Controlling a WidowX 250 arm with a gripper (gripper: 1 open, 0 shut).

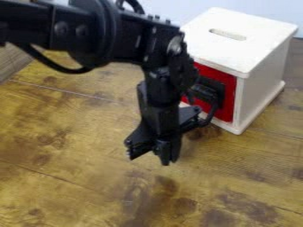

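My black gripper (166, 152) points down at the middle of the view, low over the wooden floor (71, 177), in front and to the left of a white box (243, 49). The box has a slot in its top and a red front panel (215, 75), which my arm partly hides. I cannot tell whether the fingers are open or shut, and no object shows at their tips.
The wooden surface is bare to the left and in the foreground. The white box fills the back right, with a pale wall behind it. A grey edge lies at the far left.
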